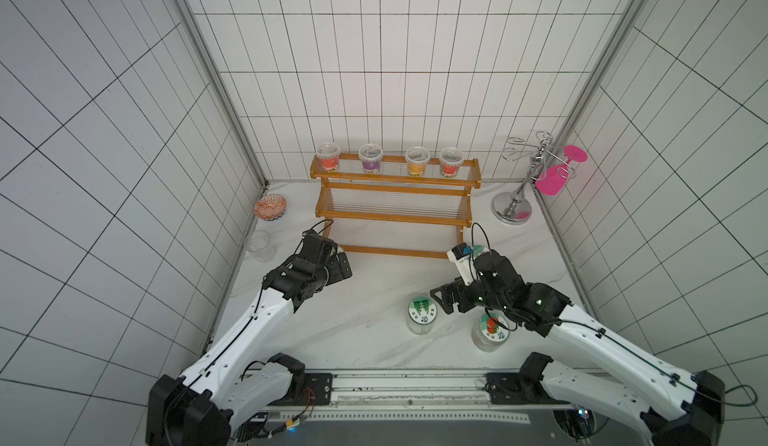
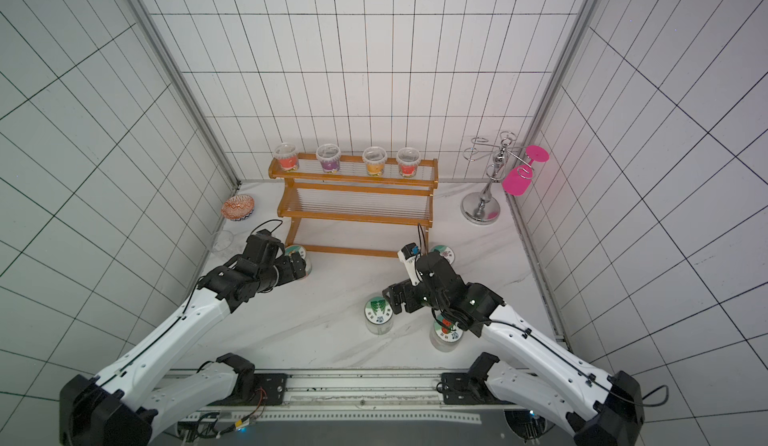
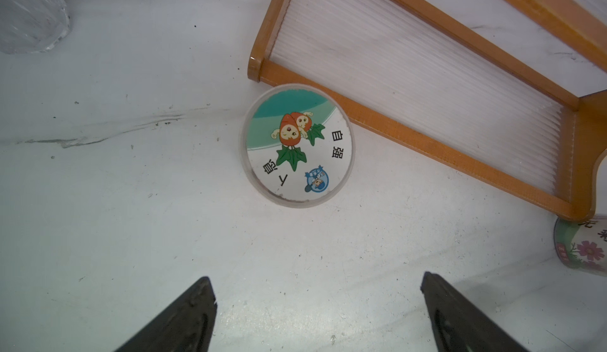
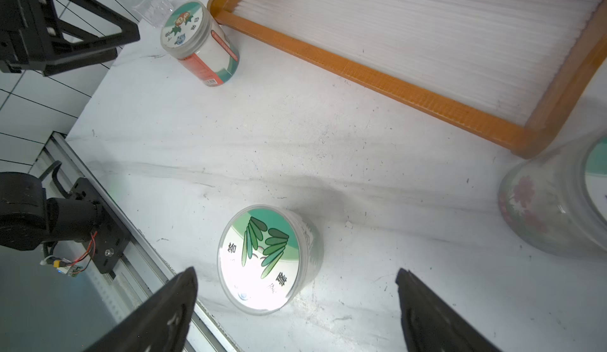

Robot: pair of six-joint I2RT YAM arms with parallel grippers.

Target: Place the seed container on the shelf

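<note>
A wooden three-tier shelf (image 1: pixel 392 218) stands at the back, four small cups of coloured contents on its top tier. A seed container with carrot lid (image 3: pixel 297 146) sits at its front-left corner; my open, empty left gripper hangs above and in front of it. My open right gripper is over a green-lidded container (image 4: pixel 259 257) at front centre, nothing held. A flower-label container (image 4: pixel 540 197) stands by the shelf's right front, and another container (image 1: pixel 491 331) is partly behind the right arm.
A chrome stand (image 2: pixel 480 205) with a pink glass stands back right, a patterned bowl (image 2: pixel 237 206) back left, a clear glass (image 3: pixel 31 17) at the left. The lower shelf tier (image 1: pixel 392 201) is empty.
</note>
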